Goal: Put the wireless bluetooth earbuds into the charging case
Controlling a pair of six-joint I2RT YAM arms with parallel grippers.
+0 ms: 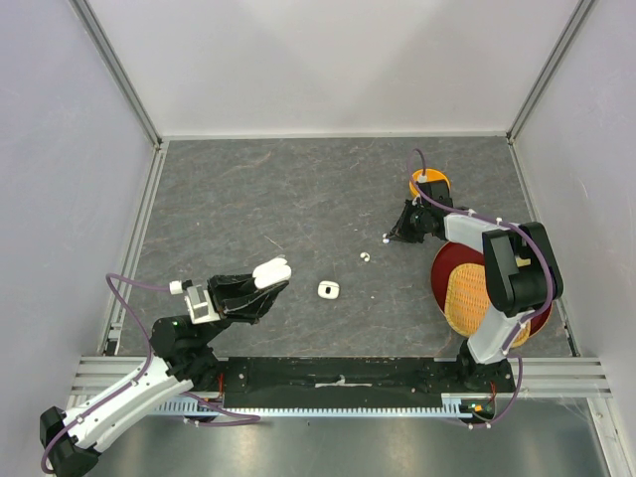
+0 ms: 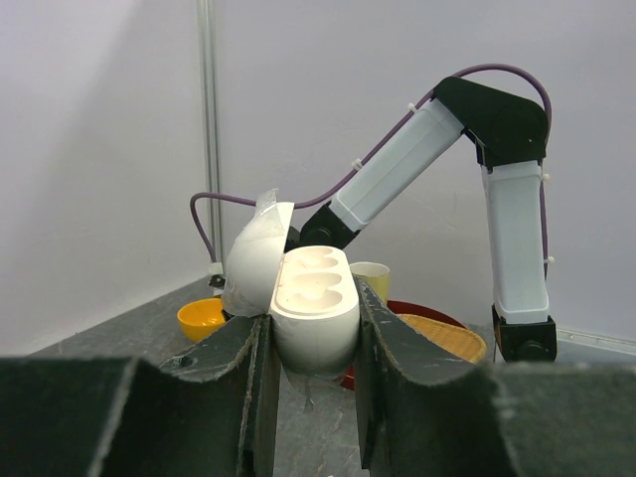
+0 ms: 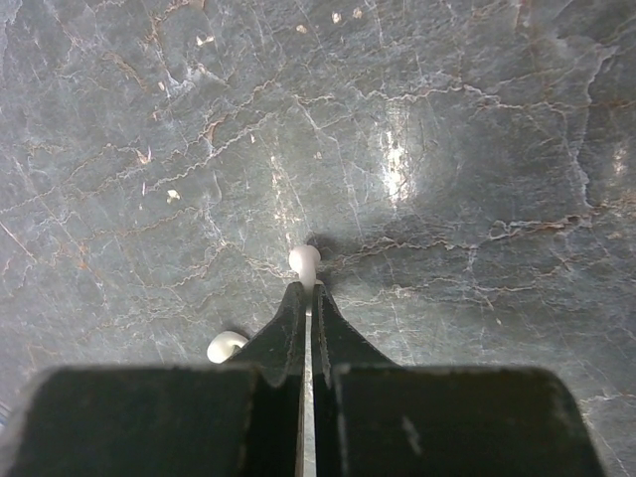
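Observation:
My left gripper is shut on the white charging case (image 2: 316, 298), whose lid stands raised and whose hollows look empty; it is held above the table at the left in the top view. At the right, low over the table, my right gripper is shut on a white earbud (image 3: 304, 260). The bud's round end pokes out past the fingertips; the rest is hidden between them. A second white earbud (image 3: 227, 346) lies on the table, left of the right gripper, apart from it.
A white square box (image 1: 328, 289) with a dark spot lies mid-table. An orange bowl (image 1: 416, 177) stands behind the right gripper. A red plate (image 1: 440, 268) with a woven basket (image 1: 467, 298) is at the right. The table's left and back areas are free.

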